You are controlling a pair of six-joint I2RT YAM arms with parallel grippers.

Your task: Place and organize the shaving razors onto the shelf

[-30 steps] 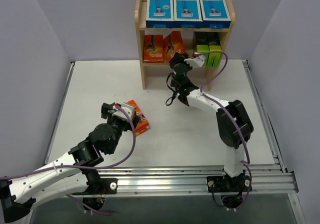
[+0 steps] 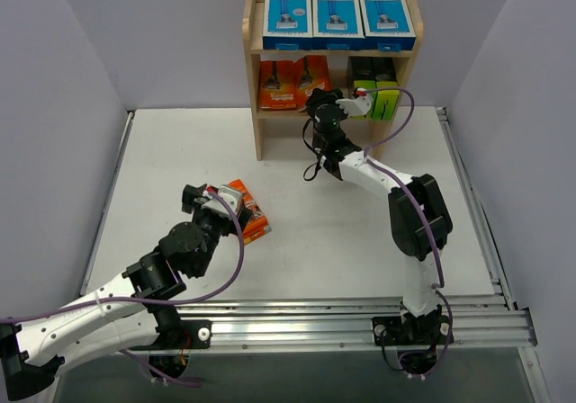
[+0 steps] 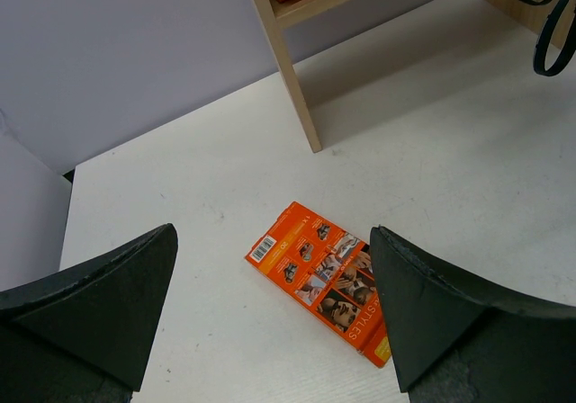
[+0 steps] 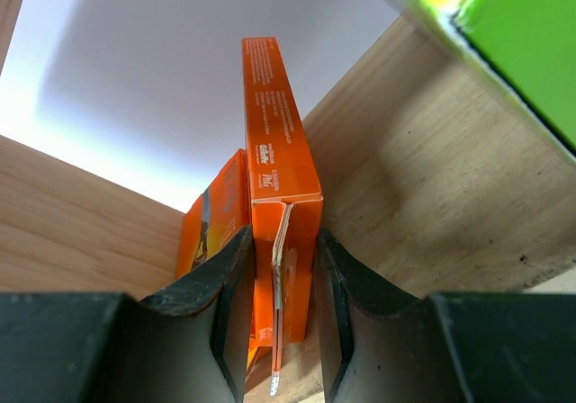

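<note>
In the right wrist view my right gripper is shut on an orange razor box [image 4: 286,165], held upright on edge just over the wooden shelf board. Close beside it, on the left, is another orange box [image 4: 221,207]. From above, that held box [image 2: 314,76] shows in the middle compartment, right of the standing orange box [image 2: 277,85]. My left gripper is open, empty, above the table. Below it an orange box [image 3: 326,282] lies flat, its right end hidden by a finger [image 3: 441,322].
Three blue boxes [image 2: 337,16] fill the shelf's [image 2: 255,138] top level. Green boxes [image 2: 385,90] stand at the right of the middle level, with a gap between them and the held box. White table [image 2: 171,151] is mostly clear.
My right gripper has carried the orange box slightly further into the shelf and leftward, closer to the neighbouring orange box. The left arm has barely moved.
</note>
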